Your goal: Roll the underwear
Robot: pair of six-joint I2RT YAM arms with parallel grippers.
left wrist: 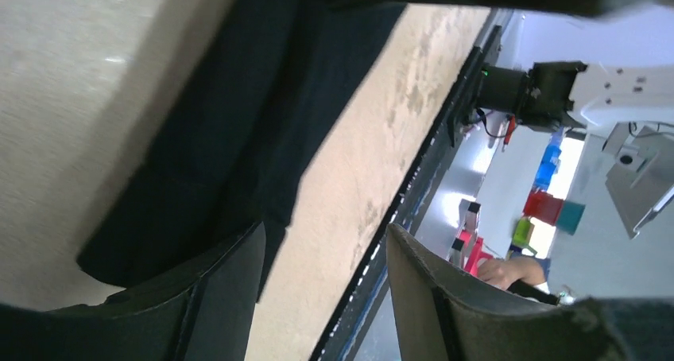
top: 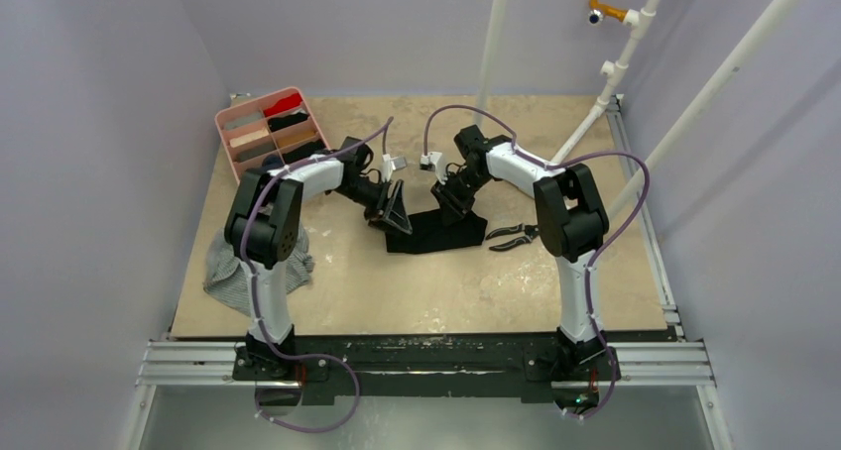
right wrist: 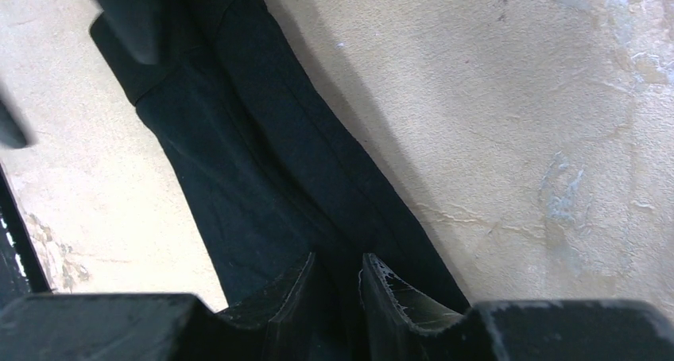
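Note:
Black underwear (top: 436, 234) (left wrist: 214, 138) (right wrist: 294, 138) lies as a strip on the table, with a lengthwise fold in the wrist views. My left gripper (top: 394, 215) hangs over its left end, open, with cloth by one finger. My right gripper (top: 451, 204) is down at the cloth's right part, fingertips a short way apart on the fabric; whether cloth is pinched between them is unclear.
A pink divided box (top: 223, 133) of folded clothes stands back left. A striped grey cloth (top: 233, 281) lies front left. Pliers (top: 511, 242) lie right of the underwear. The front middle of the table is clear.

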